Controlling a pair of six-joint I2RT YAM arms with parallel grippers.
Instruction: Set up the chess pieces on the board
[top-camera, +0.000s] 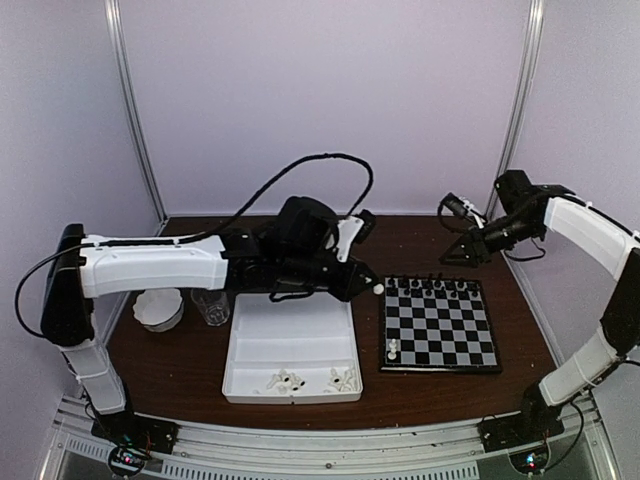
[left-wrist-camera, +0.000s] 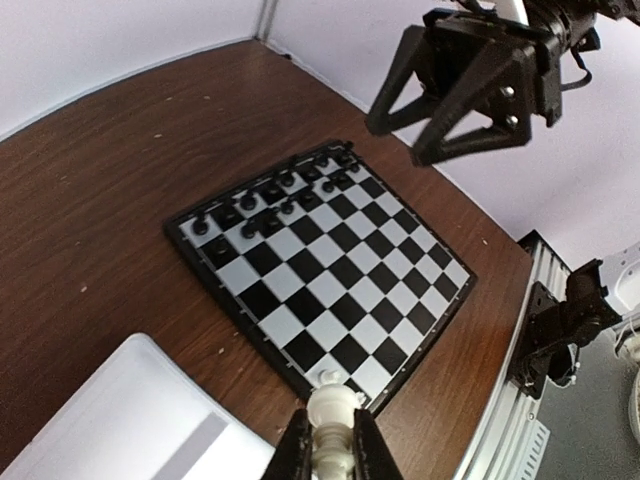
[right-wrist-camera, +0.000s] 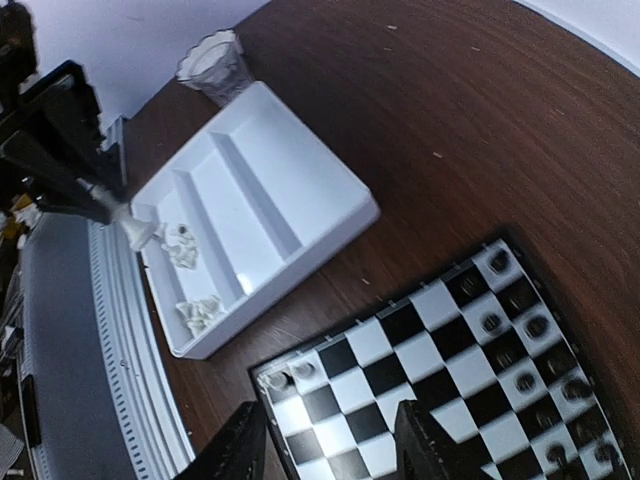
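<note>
My left gripper (top-camera: 362, 283) is shut on a white chess piece (left-wrist-camera: 330, 410), held between the tray and the board's left side. My right gripper (top-camera: 458, 255) is open and empty above the back of the chessboard (top-camera: 437, 330). Black pieces (left-wrist-camera: 248, 201) stand in rows along the board's back. White pieces (top-camera: 393, 349) stand at the front left of the board. More white pieces (top-camera: 285, 382) lie loose in the front compartment of the white tray (top-camera: 290, 330).
A white bowl (top-camera: 158, 309) and a clear cup (top-camera: 211, 308) stand left of the tray. The back of the wooden table (top-camera: 420, 235) is mostly free.
</note>
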